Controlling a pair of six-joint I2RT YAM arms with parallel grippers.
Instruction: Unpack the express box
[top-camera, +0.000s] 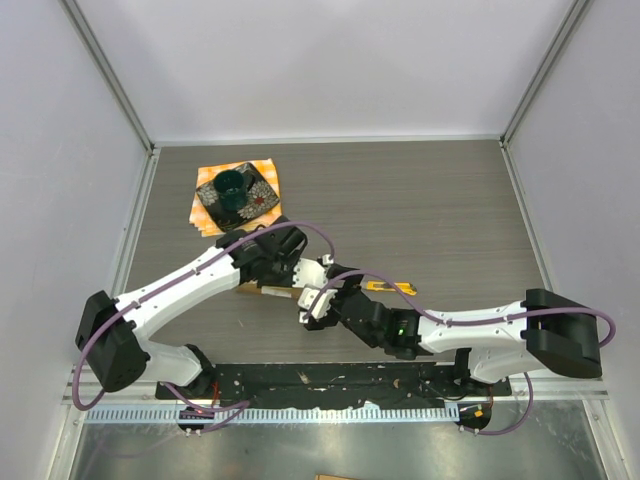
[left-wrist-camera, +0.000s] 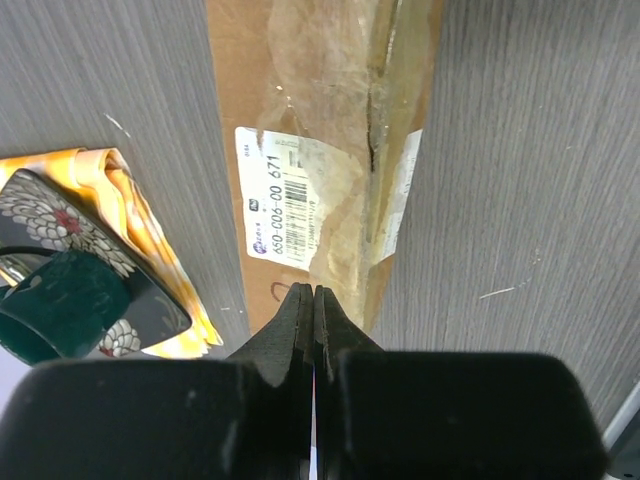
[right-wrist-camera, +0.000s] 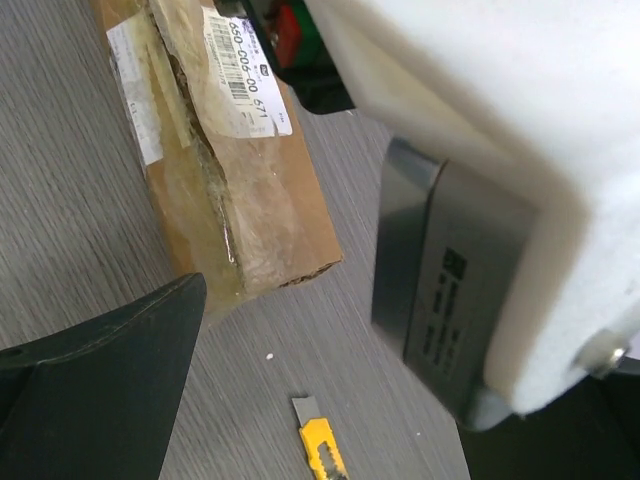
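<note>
The brown cardboard box lies flat on the table, mostly hidden by the two arms in the top view. Brownish clear tape runs along its seam, and a white barcode label is stuck near the tape. In the left wrist view, my left gripper is shut with nothing visible between its fingers, its tips over one end of the box. My right gripper is open near the box's other end; one finger shows, and the left arm's camera mount covers much of the other side.
A yellow box cutter with its blade out lies on the table beyond the box end. At back left, a dark green mug sits on a black floral tray over an orange checked cloth. The back right table is clear. Both wrists nearly touch.
</note>
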